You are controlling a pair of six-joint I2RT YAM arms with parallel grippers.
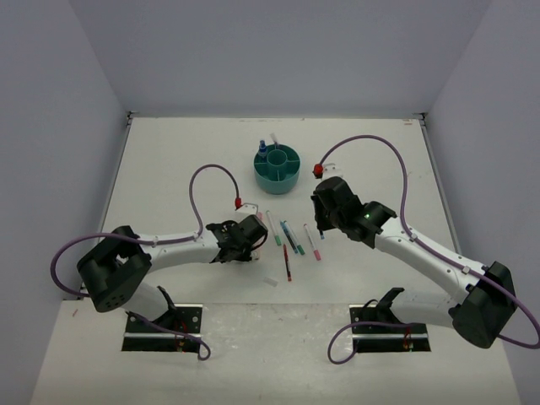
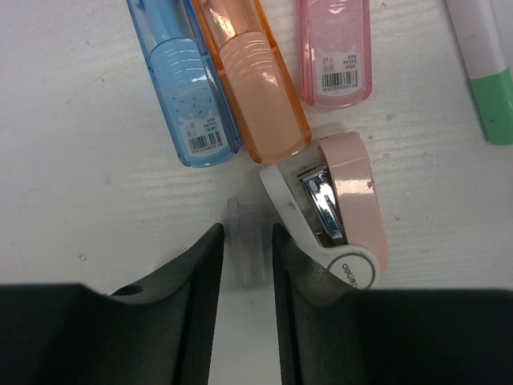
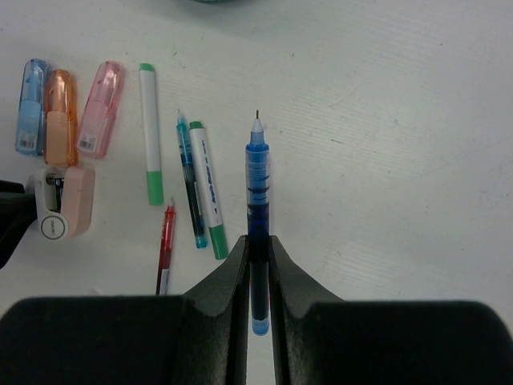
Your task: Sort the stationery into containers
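Observation:
In the right wrist view, a dark-blue pen is pinched between the fingertips of my right gripper, well above the table. My left gripper stands open low over the table, its fingers on either side of a small clear object whose kind I cannot tell. Close beside it lies a pink-and-white stapler. Above that are blue, orange and pink see-through capped items. A green-and-white marker lies at the right. The round green divided container holds a few items.
Between the arms lie a red pen, a teal pen and another green-and-white marker. A pale flat piece is near the front edge. The table right of the pens is clear.

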